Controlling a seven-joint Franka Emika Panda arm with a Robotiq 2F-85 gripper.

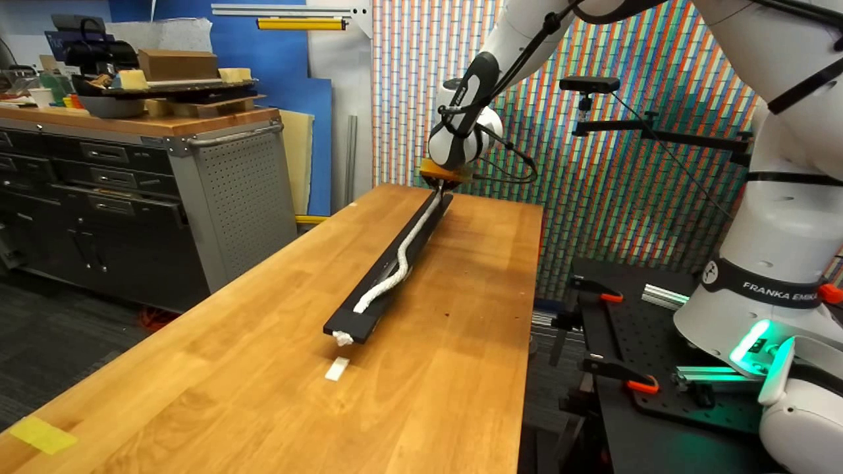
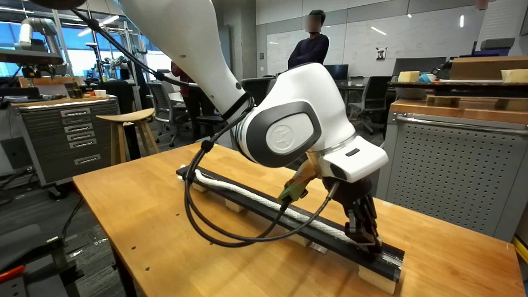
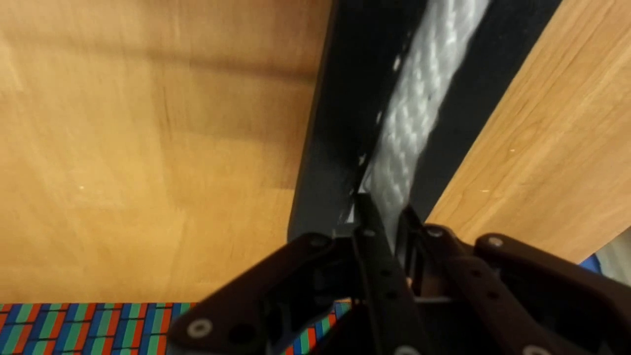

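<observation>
A white braided rope point(image 1: 401, 258) runs along a long black board point(image 1: 345, 323) on the wooden table. Toward the board's near end in the first exterior view, the rope bends in a curve; its near tip lies on the board. At the far end my gripper point(image 1: 440, 189) is low over the board, fingers pointing down. In the wrist view the rope point(image 3: 412, 106) passes between the fingers of my gripper, which is shut on it. The second exterior view has the gripper point(image 2: 368, 242) down at the board's end, the rope's end hidden there.
Pale blocks point(image 2: 377, 281) hold the board above the table. Black cables point(image 2: 232, 242) loop from the arm over the board. A white strip point(image 1: 337, 368) and yellow tape point(image 1: 43, 434) lie on the otherwise clear tabletop point(image 1: 261, 379).
</observation>
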